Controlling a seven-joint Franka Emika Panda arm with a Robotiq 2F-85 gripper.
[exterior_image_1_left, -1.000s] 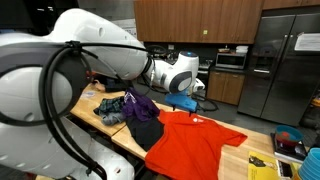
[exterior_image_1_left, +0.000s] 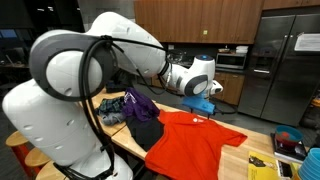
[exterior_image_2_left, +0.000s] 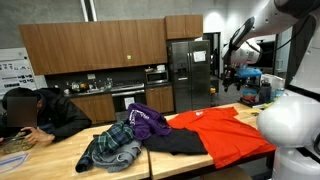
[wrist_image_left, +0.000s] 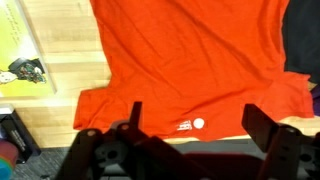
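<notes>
A red garment (exterior_image_1_left: 185, 145), which looks like a short-sleeved T-shirt, lies spread on the wooden table with some shallow wrinkles. It fills much of the wrist view, where small white marks show on the red cloth (wrist_image_left: 165, 75). My gripper points down above the garment, fingers wide apart and nothing between them. In exterior view 2 the gripper (exterior_image_2_left: 240, 84) hangs well clear of the red cloth (exterior_image_2_left: 225, 130).
Black cloth (exterior_image_1_left: 146, 131), a purple cloth (exterior_image_2_left: 146, 122) and a plaid heap (exterior_image_2_left: 112, 145) lie to one side. A yellow book (wrist_image_left: 15, 55) lies beside the garment. Bins (exterior_image_1_left: 289, 140) stand at the table's right. Bare wood (exterior_image_2_left: 60, 165) shows at the left in exterior view 2.
My arm has swung to the right in exterior view 1, and the gripper has shifted right and slightly down. The garment and the other cloths have not moved.
</notes>
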